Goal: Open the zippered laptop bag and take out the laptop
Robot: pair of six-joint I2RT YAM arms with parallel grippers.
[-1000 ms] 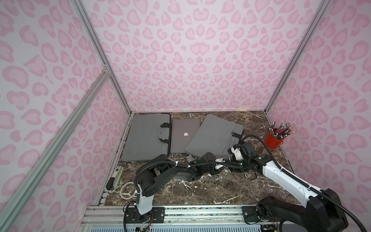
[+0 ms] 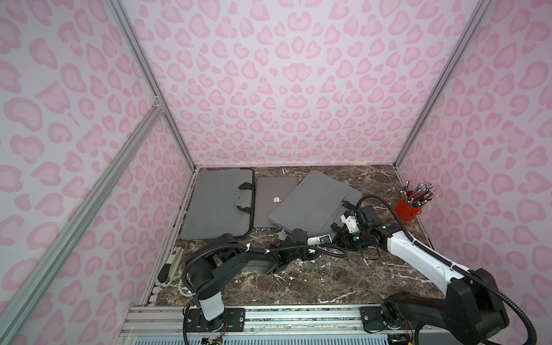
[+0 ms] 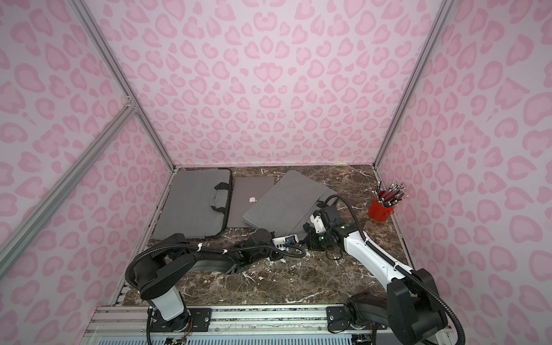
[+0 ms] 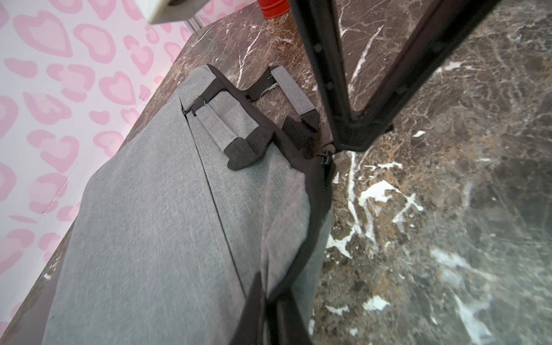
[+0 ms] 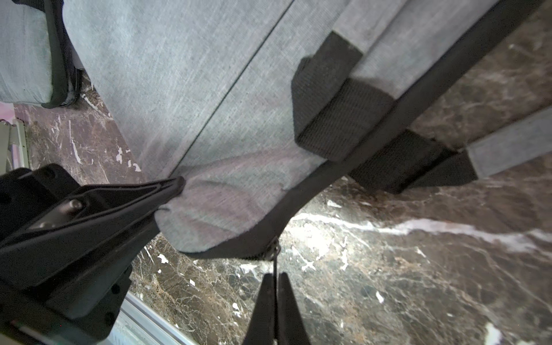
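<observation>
The grey laptop bag (image 2: pixel 313 201) lies turned at an angle, its left part overlapping a closed grey laptop (image 2: pixel 265 201). At the bag's near corner, my left gripper is shut on the folded grey fabric; in the right wrist view its fingers (image 5: pixel 138 198) pinch this corner. The dark zipper edge (image 5: pixel 310 192) curves away from there. My right gripper is shut just past the zipper slider (image 5: pixel 272 251), with a thin dark pull running between its fingertips. In the left wrist view those fingertips meet at the slider. The bag's inside is hidden.
A second grey bag (image 2: pixel 215 201) lies flat at the left, its handle facing the laptop. A red cup (image 2: pixel 407 211) full of pens stands at the right. Bare marble (image 2: pixel 322 284) is free along the front.
My left gripper has moved left, drawing the bag's near corner with it, and the bag has turned and shifted slightly left. The right gripper has also moved a little left.
</observation>
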